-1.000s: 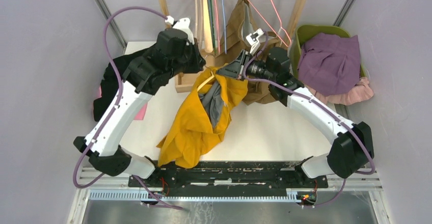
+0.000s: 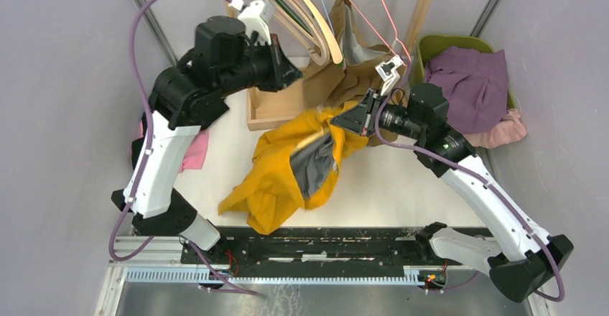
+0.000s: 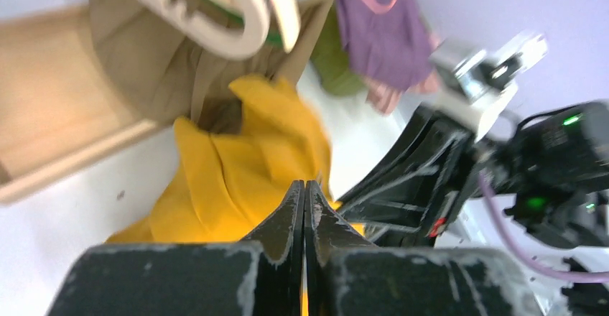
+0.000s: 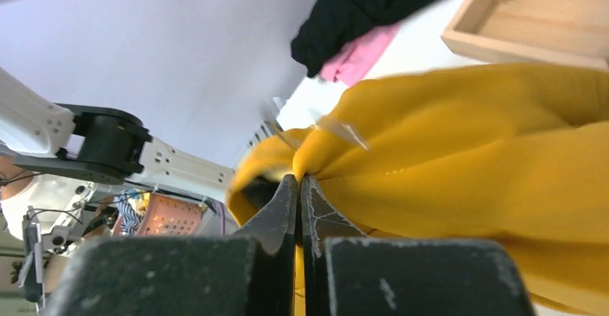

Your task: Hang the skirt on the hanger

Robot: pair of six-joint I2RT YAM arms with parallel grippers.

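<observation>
The yellow skirt [image 2: 266, 187] with grey lining hangs in loose folds over the middle of the table in the top view. My right gripper is shut at a gathered edge of the skirt, where a pale strip, perhaps a hanger, shows blurred inside in the top view. My left gripper is shut, up and left of the skirt in the top view; I cannot see what, if anything, is between its fingers.
Several hangers [image 2: 319, 32] hang on the rail at the back. Behind the skirt are a wooden box [image 2: 262, 111] and a brown garment [image 2: 345, 72]. A green basket [image 2: 431, 50] holds purple cloth at right; black and pink cloths lie at left.
My left arm has moved up, away from the skirt, and the hangers on the rail have swung. My right gripper has moved right and toward the front with the skirt.
</observation>
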